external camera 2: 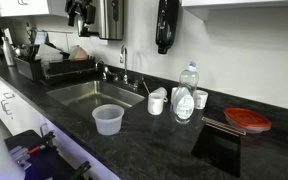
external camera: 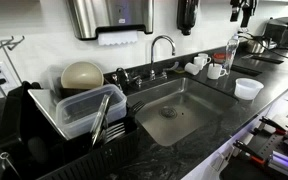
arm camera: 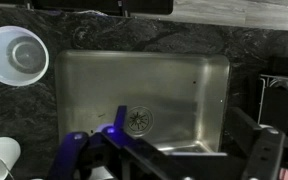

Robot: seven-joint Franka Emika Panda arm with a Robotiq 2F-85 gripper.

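My gripper is high above the counter, its dark fingers [arm camera: 116, 148] spread apart over the sink [arm camera: 89, 95] in the wrist view. No object shows between them. The gripper [external camera: 242, 12] appears at the top right in exterior view 1, and at the upper left in exterior view 2, where the gripper [external camera 2: 81, 18] hangs well clear of everything. A white translucent bowl [external camera 2: 108, 120] stands on the counter beside the sink; in the wrist view the same bowl [arm camera: 16, 56] looks empty. The sink holds nothing that I can make out.
A dish rack [external camera: 46, 160] with a clear plastic tub [external camera: 79, 112] and a beige bowl [external camera: 82, 76] flanks the sink. Several white mugs [external camera 2: 156, 102], a clear bottle [external camera 2: 185, 95] and a red-lidded container [external camera 2: 248, 120] line the back. Bare dark counter [external camera 2: 149, 150] lies in front.
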